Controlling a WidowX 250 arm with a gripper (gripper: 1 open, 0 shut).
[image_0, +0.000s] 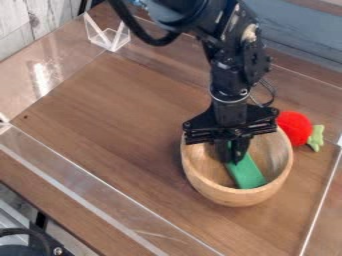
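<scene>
A wooden bowl (210, 182) sits on the right side of the table, with a green block (247, 176) inside it. The black arm reaches down from the top, and its gripper (233, 150) is low in the bowl over the upper end of the block, which it partly covers. Its fingers are hard to make out, so whether they stand open or shut, or touch the block, I cannot tell.
A red round object (297, 127) with a green part lies right of the bowl. A clear plastic piece (107, 38) stands at the back left. The left and middle of the wooden table (107, 120) are clear, bordered by clear strips.
</scene>
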